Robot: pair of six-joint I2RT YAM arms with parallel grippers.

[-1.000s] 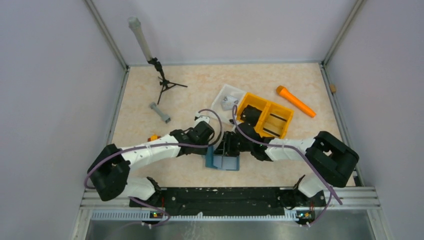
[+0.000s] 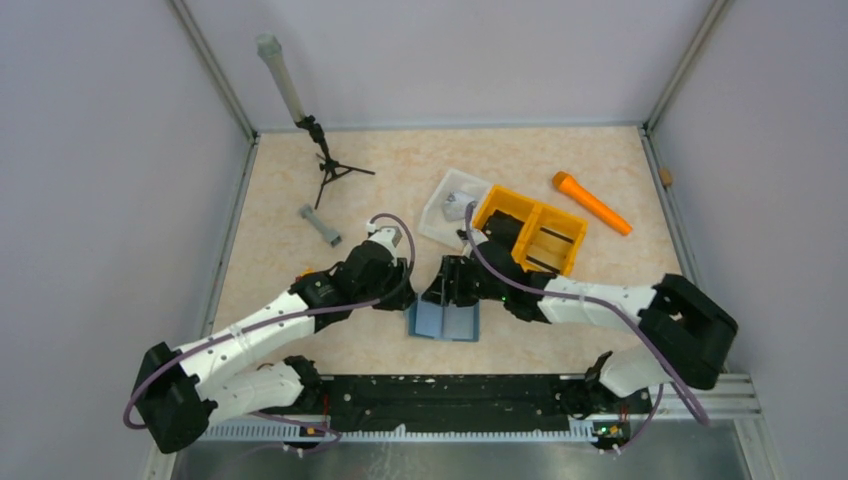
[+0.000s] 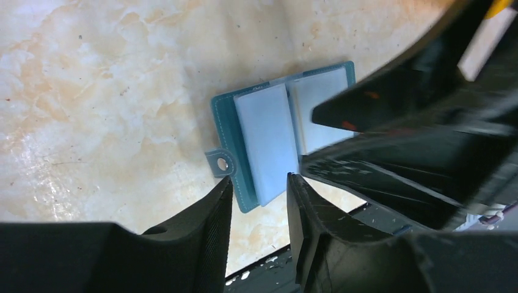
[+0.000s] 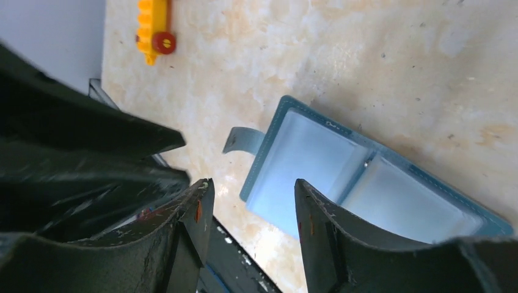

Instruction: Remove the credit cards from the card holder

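Observation:
The blue card holder (image 2: 473,322) lies opened flat near the table's front edge, with pale sleeves on both halves. In the left wrist view its snap tab (image 3: 221,163) sticks out at the left, beside a pale sleeve (image 3: 269,137). My left gripper hovers just left of that left half, its fingers part open with nothing between them. Above the holder, my right gripper stands part open and empty, near the tab side of the holder (image 4: 286,110). Both hands are close together and the right one hides part of the holder. Any card inside a sleeve cannot be told apart.
Behind the holder stand a yellow divided box (image 2: 582,232) and a white tray (image 2: 432,216). An orange microphone (image 2: 592,202) lies at the right; a grey dumbbell-shaped piece (image 2: 322,226) and a tripod (image 2: 328,165) stand left. The table left of the holder has a small yellow toy on it.
My left arm has drawn back leftward from the holder, whose left flap was raised a second ago and now lies flat.

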